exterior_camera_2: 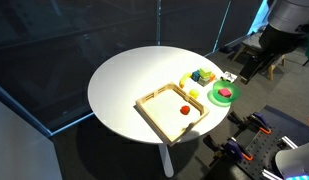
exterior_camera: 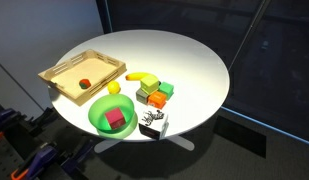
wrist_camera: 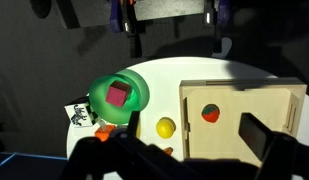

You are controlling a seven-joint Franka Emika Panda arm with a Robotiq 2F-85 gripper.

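Observation:
My gripper hangs above the near edge of the round table, its dark fingers wide apart with nothing between them in the wrist view. In exterior view 2 the gripper [exterior_camera_2: 252, 62] is at the upper right, clear of the table. A green bowl [exterior_camera: 98, 122] holds a red cube [exterior_camera: 115, 118]. The shallow wooden tray [exterior_camera: 107, 66] holds a small red and green object [exterior_camera: 85, 84], possibly a strawberry. Between bowl and tray rests a yellow round object [exterior_camera: 114, 87].
A black-and-white box [exterior_camera: 152, 124] stands beside the bowl near the table's edge. Colored blocks, including an orange one [exterior_camera: 157, 100] and a green one [exterior_camera: 167, 88], cluster behind it near a yellow curved object [exterior_camera: 141, 76]. The far part of the white table [exterior_camera: 184, 55] is bare.

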